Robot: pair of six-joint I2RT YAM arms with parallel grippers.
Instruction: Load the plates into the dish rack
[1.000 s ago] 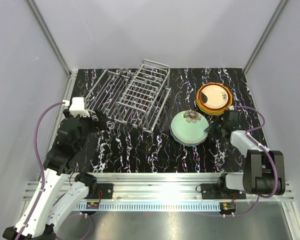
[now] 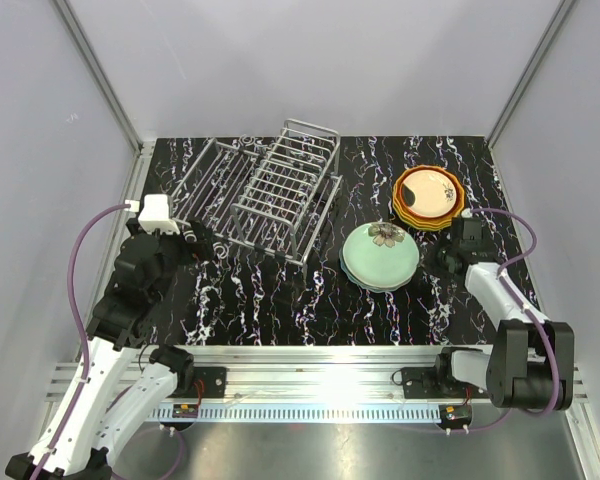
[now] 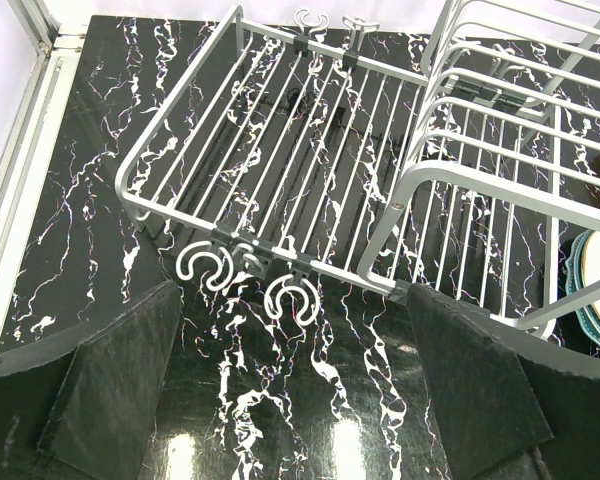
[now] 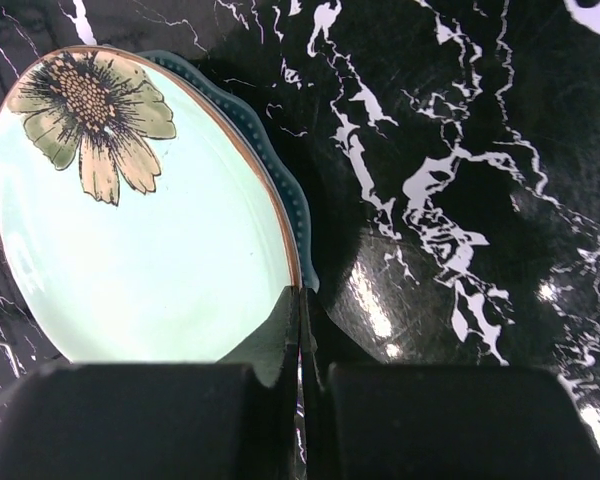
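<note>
Pale green plates with a flower [image 2: 380, 257] are stacked flat on the counter, right of the metal dish rack [image 2: 285, 190]. Right of this stack, low over the counter, is my right gripper [image 2: 435, 259]. Its fingertips meet in the right wrist view, where the right gripper overlaps the rim of the flowered plate [image 4: 150, 240]; it is shut with no plate visible between the fingers. Beside the rack's left end stands my left gripper [image 2: 202, 243], open and empty. No plates show in the rack slots [image 3: 280, 150].
Behind the right arm sits a stack of yellow, orange and cream plates [image 2: 430, 197]. The rack's raised tier [image 3: 520, 190] stands up on its right half. Bare black marble [image 2: 270, 300] lies in front of the rack. White walls close in the sides.
My right gripper has drawn back slightly to the right from the green plates' edge. Its fingers missed the rim of the flowered plate and closed on nothing. The plates, rack and left arm look unmoved.
</note>
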